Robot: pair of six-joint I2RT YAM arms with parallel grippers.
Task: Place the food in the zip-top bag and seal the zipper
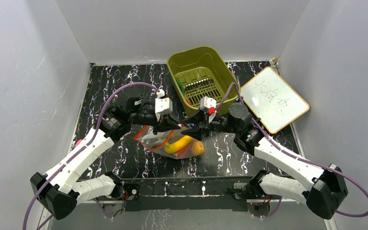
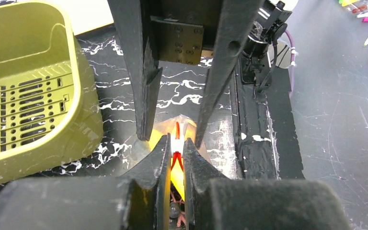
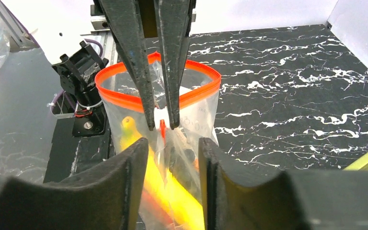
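Observation:
A clear zip top bag (image 1: 156,140) with an orange-red zip hangs between my arms; its mouth gapes in the right wrist view, the zip band (image 3: 202,94) forming a loop. Inside are a banana (image 1: 178,145), a round orange fruit (image 1: 197,148) and something reddish. My left gripper (image 1: 178,126) is shut on the white zip slider (image 3: 161,117) at one end of the band. Facing it, my right gripper stands part open, its fingers on either side of the bag below the slider, apart from the film as far as shows.
Behind the grippers stands a green basket (image 1: 172,72) with a little green and orange inside. A whiteboard (image 1: 275,98) with writing lies at the right. Bare marbled table shows to the left and front right.

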